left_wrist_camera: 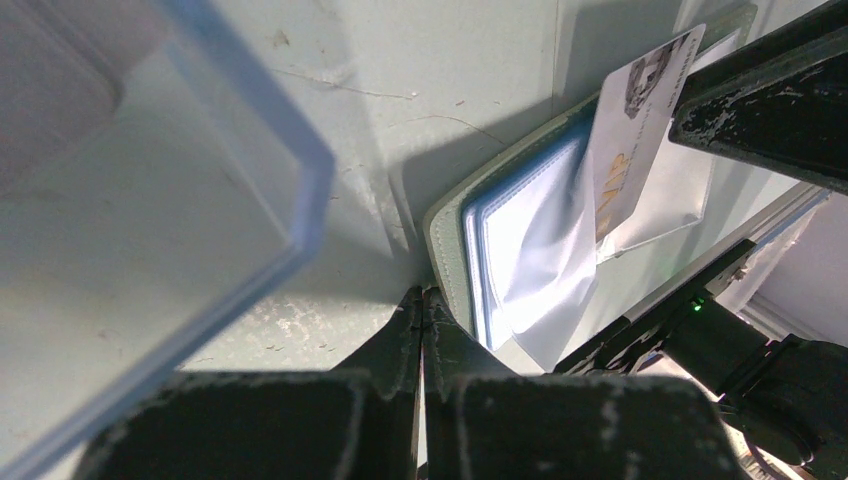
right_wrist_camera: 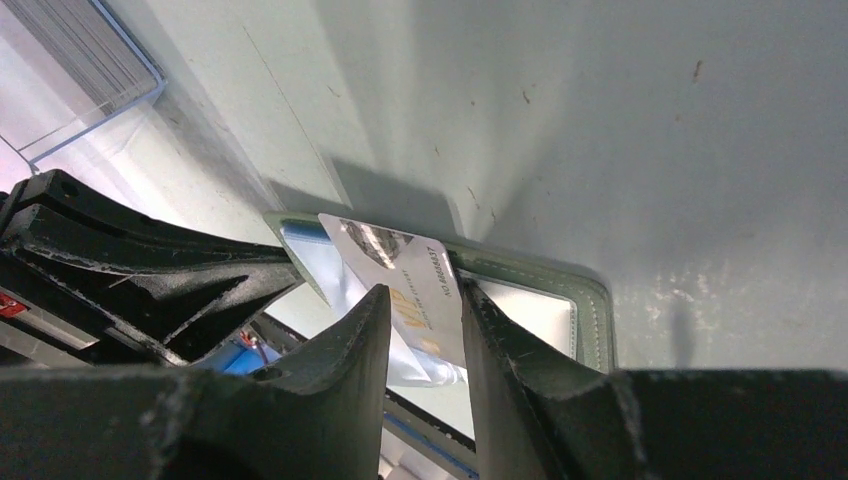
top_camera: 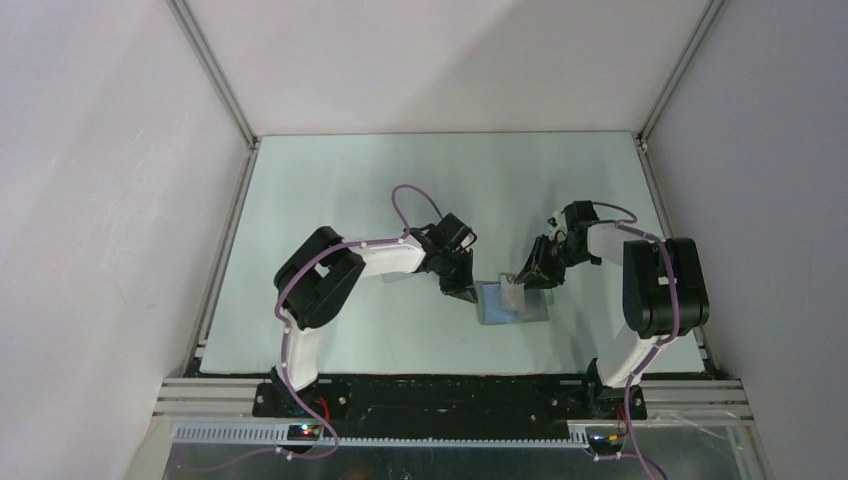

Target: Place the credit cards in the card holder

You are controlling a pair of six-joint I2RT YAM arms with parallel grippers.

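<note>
The open card holder (top_camera: 490,318), green-edged with a blue pocket panel, lies on the table between both grippers. A pale card with a dark picture and gold lettering leans over its middle; in the left wrist view this card (left_wrist_camera: 635,125) stands at a slant against the whitish clear pocket (left_wrist_camera: 540,240). Whether its lower edge is inside a pocket cannot be told. My left gripper is shut at the holder's near-left edge, nothing visible between its fingertips. My right gripper stands part open, its fingers apart with the card showing in the gap.
A clear box with blue edges (left_wrist_camera: 312,190) stands close beside the left gripper. In the right wrist view a stack of cards (right_wrist_camera: 85,50) shows inside it. The table behind the holder (top_camera: 480,190) is free.
</note>
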